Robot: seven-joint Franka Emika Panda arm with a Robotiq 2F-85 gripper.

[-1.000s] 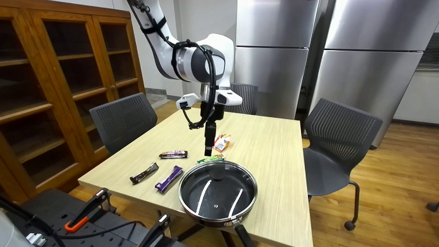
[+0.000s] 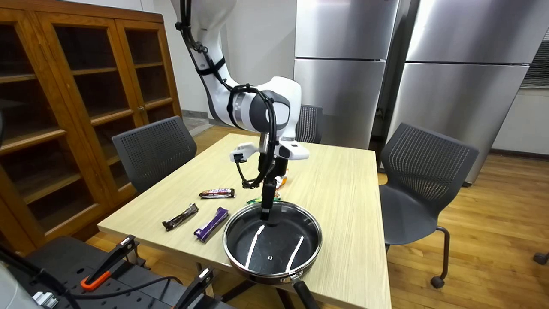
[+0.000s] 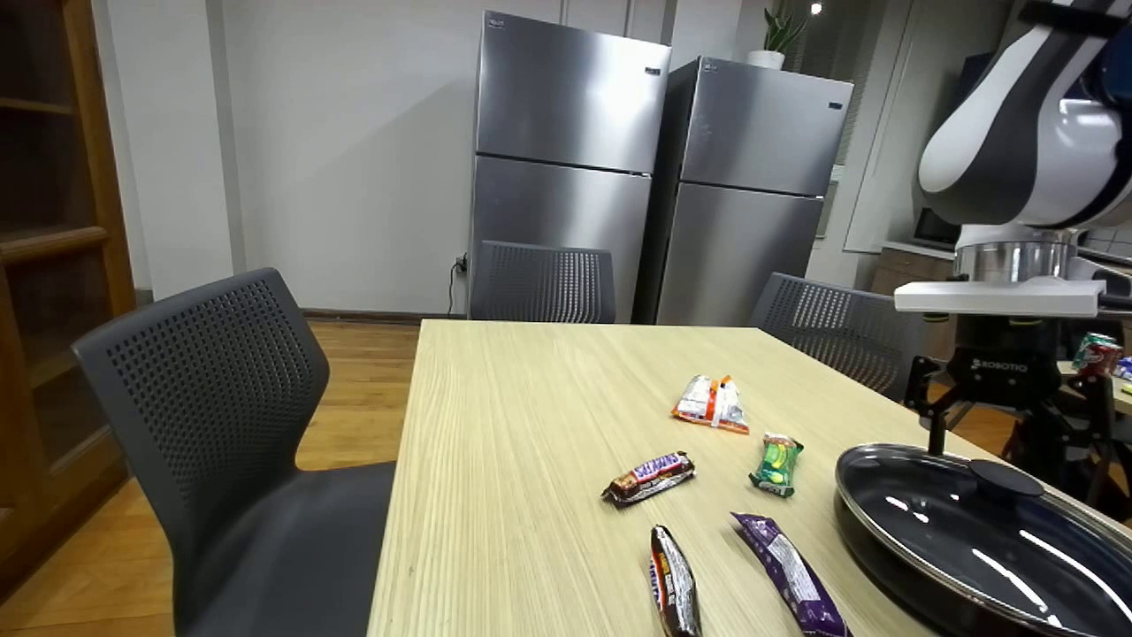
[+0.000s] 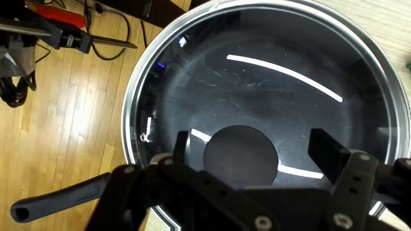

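Observation:
A black pan [image 2: 278,280] stands at the table's near edge, covered by a glass lid [image 2: 270,242] with a metal rim. The lid's round black knob [image 4: 240,156] shows in the wrist view between the two fingers of my gripper, with room on either side. Those fingers are open and hold nothing. From exterior view 1, the gripper [image 2: 265,213] points straight down over the far part of the lid, with the knob between its fingers. Exterior view 2 has one finger [image 3: 936,430] low over the lid's rim; whether it touches cannot be told.
Left of the pan lie a purple bar [image 2: 211,224], a dark brown bar [image 2: 180,216] and a Snickers bar [image 2: 217,193]. Behind it are a green packet [image 3: 777,464] and a white-orange bag [image 3: 712,403]. The pan's handle [image 2: 304,294] juts over the edge. The table's right side is clear.
My gripper has come down and slightly to the right in exterior view 1, from above the packets to the lid's knob. Pan, lid and packets have stayed put.

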